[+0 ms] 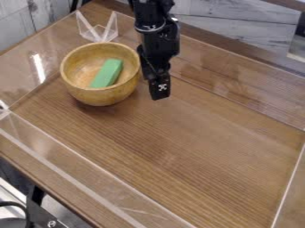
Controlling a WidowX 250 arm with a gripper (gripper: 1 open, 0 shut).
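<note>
My black gripper [156,80] hangs from the top of the view, open, just right of a tan bowl [81,90], over the wooden table. In the bowl lies a green block [106,73]. I cannot tell whether the gripper touches the bowl's rim.
A white wire-like object [98,27] stands at the back left. A white board [256,27] runs along the back right. The table's middle, front and right [179,160] are clear. Black cables [12,209] show at the lower left corner.
</note>
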